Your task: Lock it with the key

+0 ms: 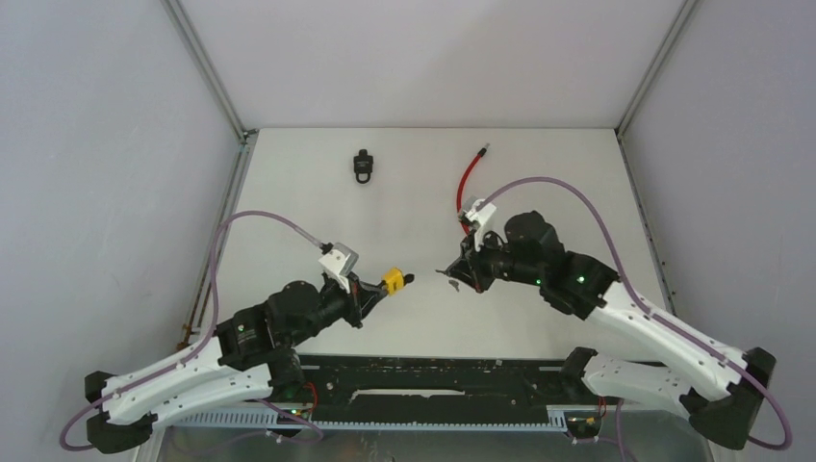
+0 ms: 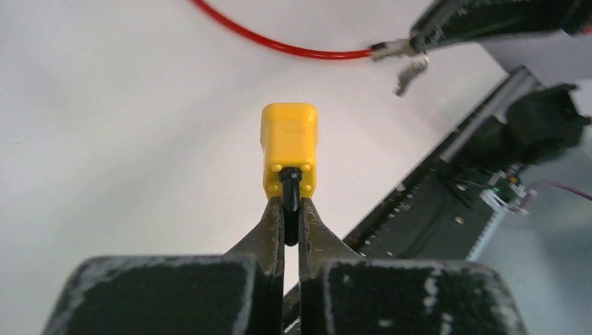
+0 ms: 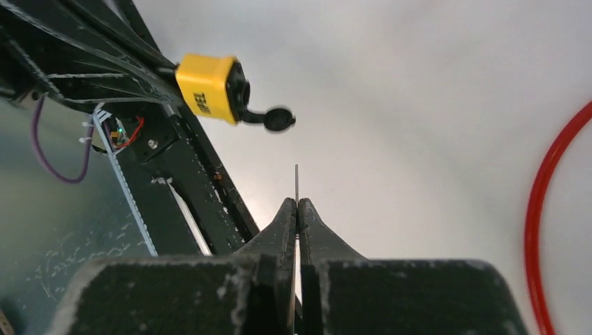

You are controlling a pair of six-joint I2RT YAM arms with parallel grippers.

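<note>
My left gripper is shut on the black shackle of a yellow padlock (image 2: 289,143), which points away from the fingers. In the right wrist view the padlock (image 3: 206,87) shows lettering on its side, and a black keyhole cap (image 3: 279,119) hangs off its end. Across a gap, my right gripper is shut with a thin key (image 3: 297,180) jutting from its fingertips, seen edge-on. A second key (image 2: 408,75) dangles below those fingertips in the left wrist view. Padlock (image 1: 394,280) and key (image 1: 443,272) are apart in the top view.
Toward the back left of the white table lies a black padlock-shaped object (image 1: 363,166). A red cable (image 1: 464,180) curves behind the right gripper. The dark front rail (image 1: 423,371) borders the table; the surface between the grippers is clear.
</note>
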